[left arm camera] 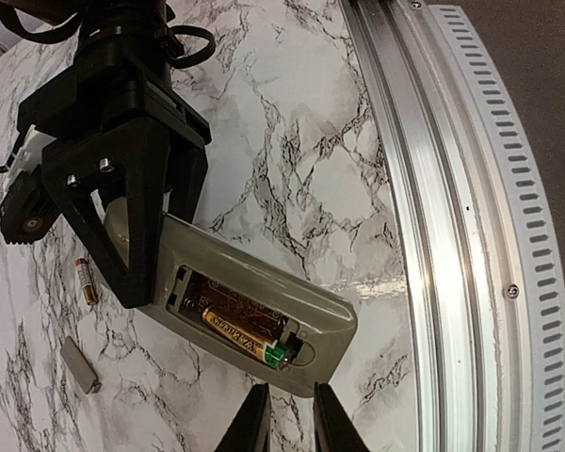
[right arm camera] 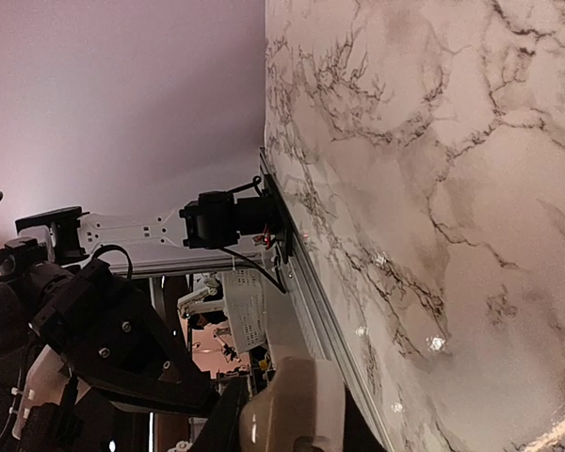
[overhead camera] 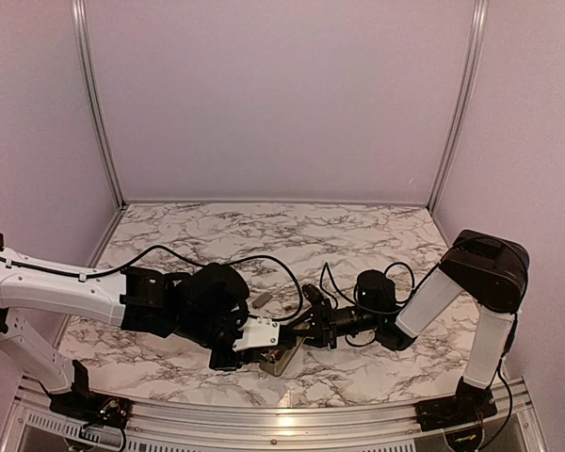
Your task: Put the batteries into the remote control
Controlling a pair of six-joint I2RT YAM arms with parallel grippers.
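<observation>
The grey remote is held at its upper end by my right gripper, shut on it; in the right wrist view the remote [right arm camera: 292, 414] fills the bottom edge. Its open compartment shows one gold-and-green battery [left arm camera: 235, 334] lying inside, with bare room beside it. A loose battery [left arm camera: 86, 281] and the grey cover [left arm camera: 80, 363] lie on the table beside it. My left gripper hovers at the remote's lower end, its fingertips apart; in the top view it largely hides the compartment.
The aluminium rail [left arm camera: 443, 235] runs along the table's front edge near the remote. Marble table [overhead camera: 169, 226] is clear toward the back.
</observation>
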